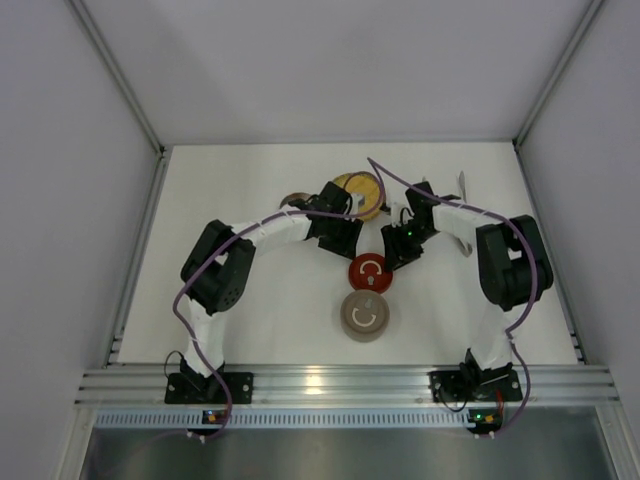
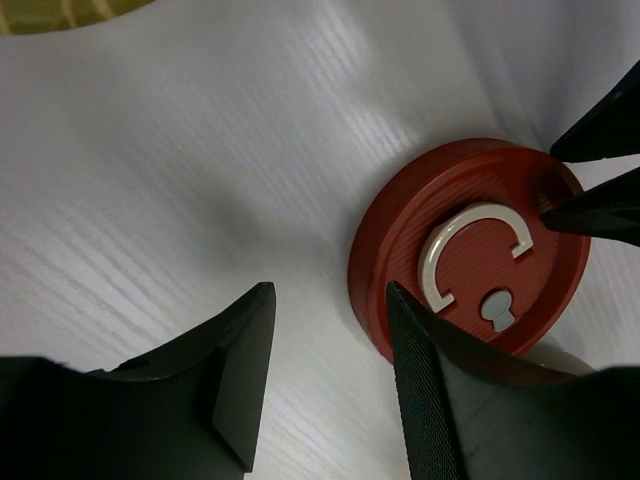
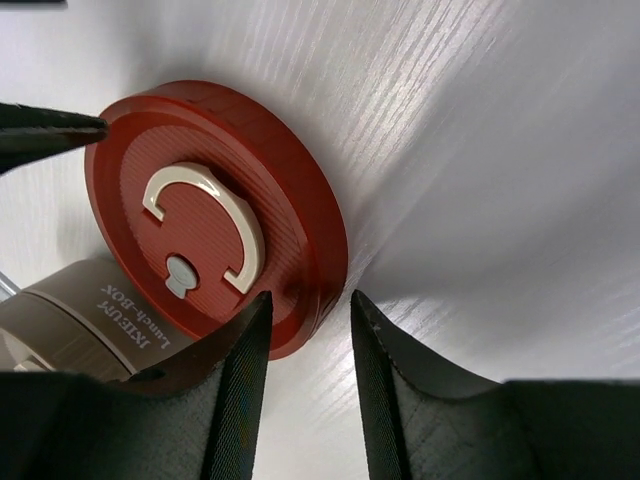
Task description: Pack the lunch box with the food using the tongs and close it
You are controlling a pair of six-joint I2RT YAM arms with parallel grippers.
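The round red lid with a cream curved handle lies in the middle of the table, close to the grey lunch box. Left of the lid, my left gripper is part open; its right fingertip is at the lid's near rim and bare table shows between its fingers. On the other side my right gripper is part open too, with the lid's rim between its fingers. Whether those fingers touch the lid I cannot tell. In the left wrist view, the right gripper's fingers reach over the lid's far edge.
Behind the grippers lies a round yellow woven mat, partly covered by the left arm. A small round container shows behind that arm. Silver utensils lie at the right. The table's left and front right are free.
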